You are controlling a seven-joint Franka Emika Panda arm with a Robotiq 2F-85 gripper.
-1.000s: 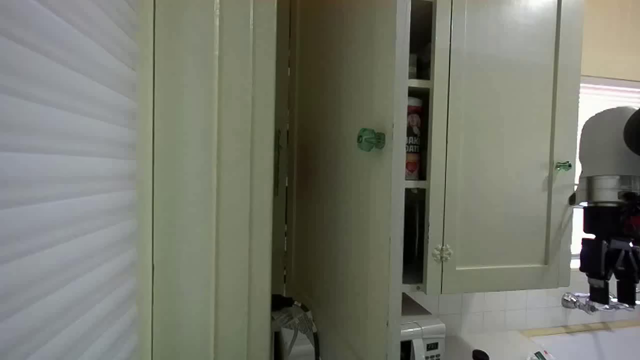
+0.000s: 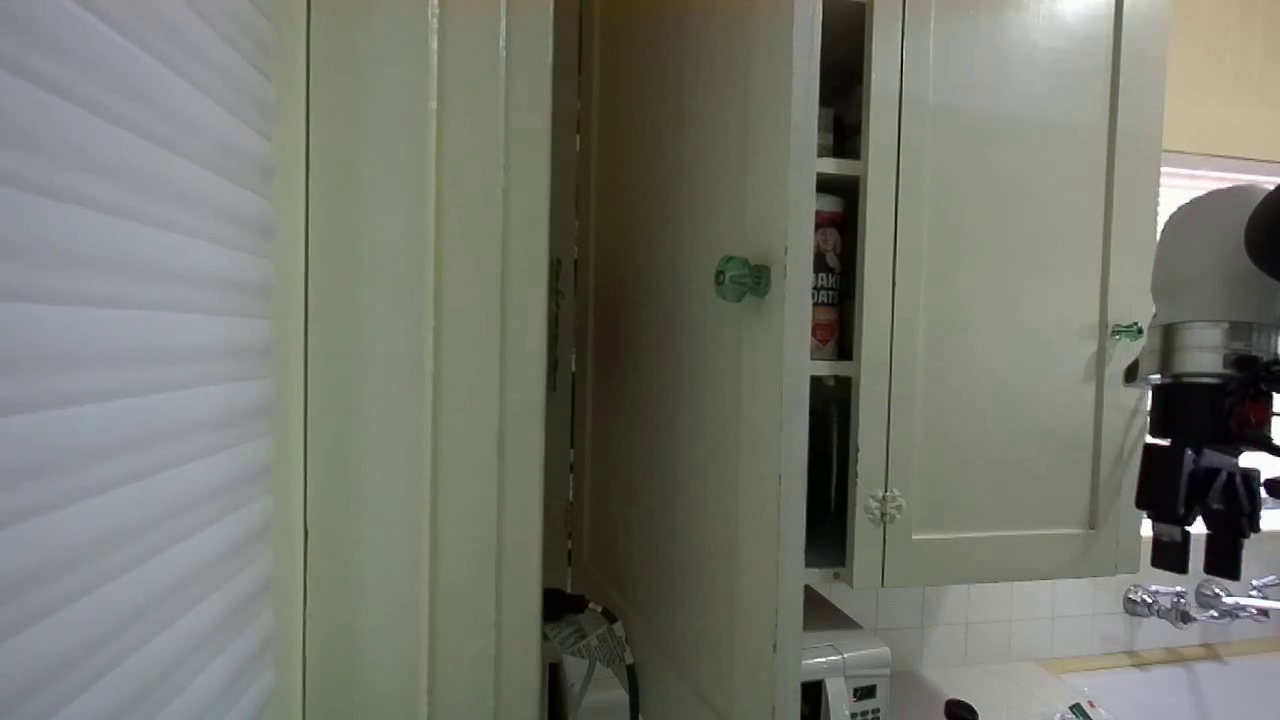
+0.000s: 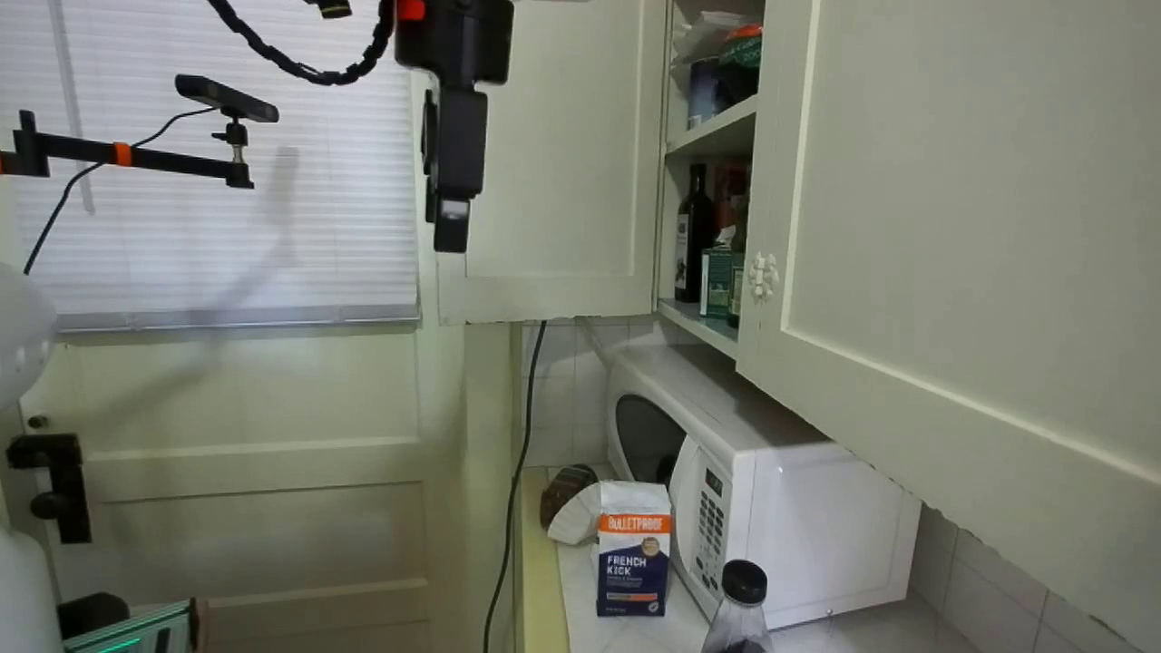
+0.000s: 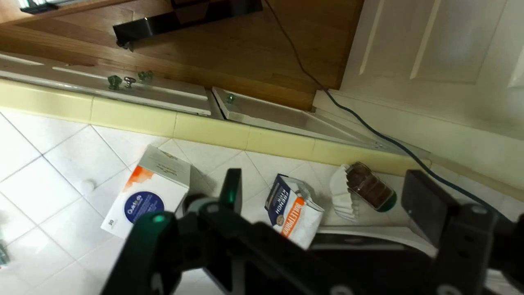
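My gripper [image 2: 1196, 564] hangs fingers down at the right edge of exterior view 1, in front of the window and beside the closed cabinet door [image 2: 1008, 276]. Its fingers are open, with nothing between them. In exterior view 2 the gripper [image 3: 452, 234] is seen from the side, high above the counter. Looking down in the wrist view, one finger [image 4: 231, 189] and the other finger [image 4: 425, 206] stand wide apart. Far below them lie a French Kick bag [image 4: 294, 211] and a white box with a blue circle [image 4: 147, 196].
One cabinet door [image 2: 684, 360] stands open, showing shelves with an oats canister [image 2: 828, 282]. A white microwave [image 3: 805, 511], a black-capped bottle [image 3: 745, 588] and a bowl-like white paper stack [image 4: 341, 194] occupy the counter. A black cable [image 3: 524, 435] hangs at the counter's end.
In exterior view 1 my gripper has risen and shifted slightly left. The cabinet doors and the items on the shelves have not moved.
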